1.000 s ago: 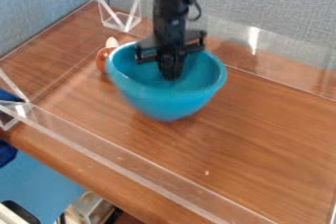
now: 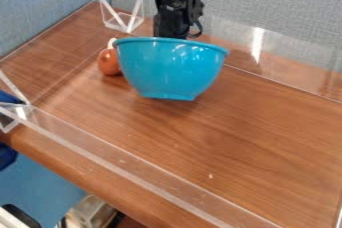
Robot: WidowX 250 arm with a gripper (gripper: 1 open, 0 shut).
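Note:
A turquoise bowl (image 2: 168,70) is held up by its back rim in the gripper over the upper middle of the wooden table, tilted or seen with its rim nearly edge-on. Behind its back rim hangs the black arm with its gripper (image 2: 175,29), whose fingertips are partly hidden by the bowl. An orange-red round object (image 2: 108,62), with something pale at its top, sits just left of the bowl, partly behind it.
Clear low walls edge the wooden table (image 2: 227,162), with white brackets (image 2: 120,20) at the back left and at the left side. The front and right of the table are clear. A blue item lies beyond the left edge.
The gripper has risen from inside the bowl to behind its back rim. The bowl's inside no longer shows, and it appears slightly higher than a second ago.

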